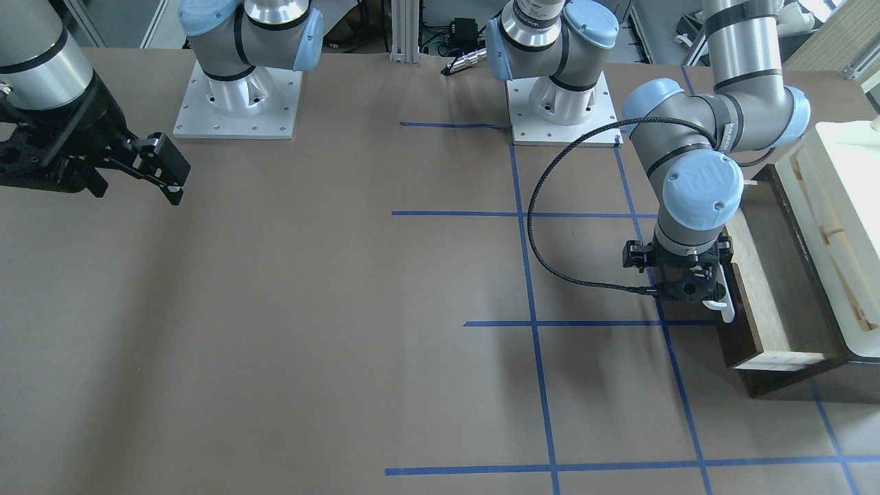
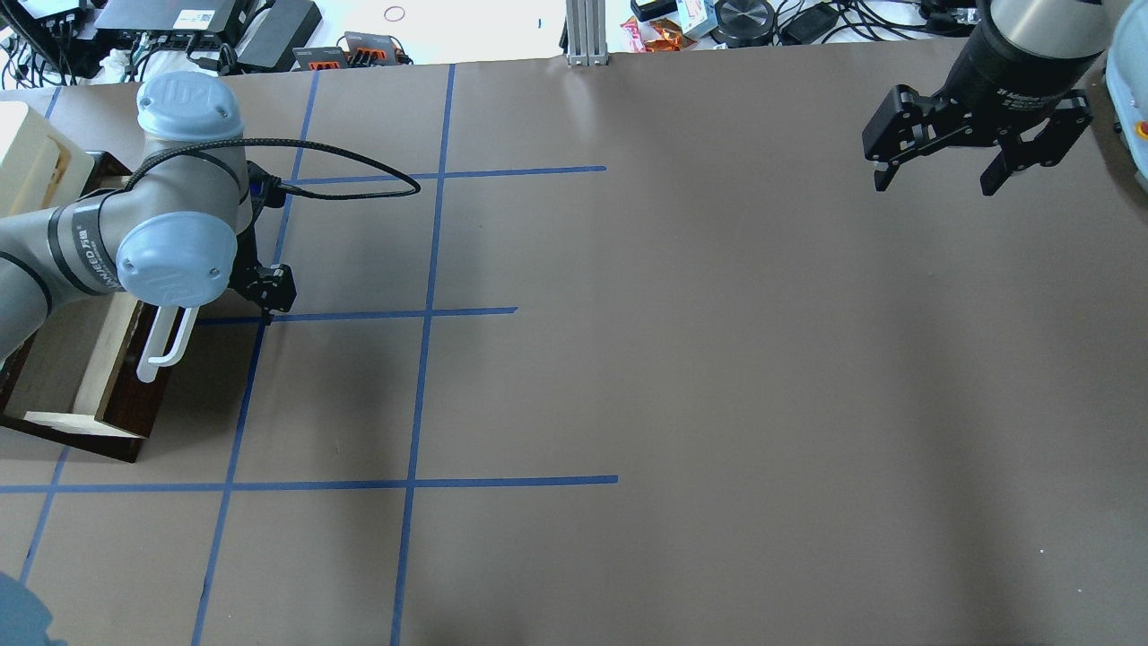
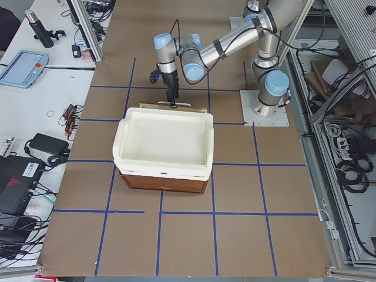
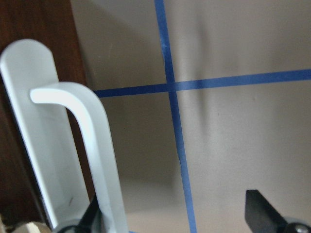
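Note:
A wooden box with a drawer (image 1: 771, 330) pulled out stands at the right in the front view, a white tray (image 3: 163, 144) on top. The drawer's dark front carries a white handle (image 4: 104, 155). My gripper is down at this handle. In the left wrist view one finger sits at or behind the handle bar at lower left; the other finger stands apart at lower right over bare table, so the gripper is open. Whether the near finger touches the handle is not clear.
The table (image 2: 700, 323) with blue tape grid lines is clear beside the drawer. Other robot arms stand at the edges, one black gripper (image 2: 969, 140) at the top right of the top view.

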